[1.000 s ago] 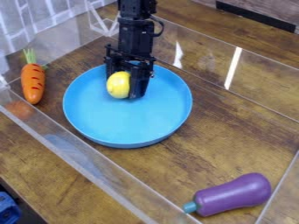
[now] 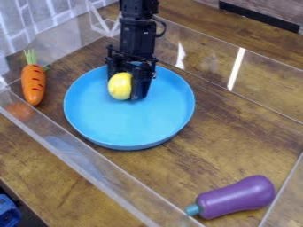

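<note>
My black gripper point(image 2: 128, 78) is low over the back half of a blue plate point(image 2: 130, 120), its fingers around or just behind a small yellow object point(image 2: 119, 87) on the plate. Whether the fingers are closed on it is hard to tell, as the dark parts overlap. An orange carrot point(image 2: 34, 84) with green top lies left of the plate. A purple eggplant point(image 2: 235, 197) lies at the front right.
Clear walls surround the wooden surface point(image 2: 225, 133), with bare room right of the plate. A blue item point(image 2: 7, 211) shows at the bottom left corner, outside the wall.
</note>
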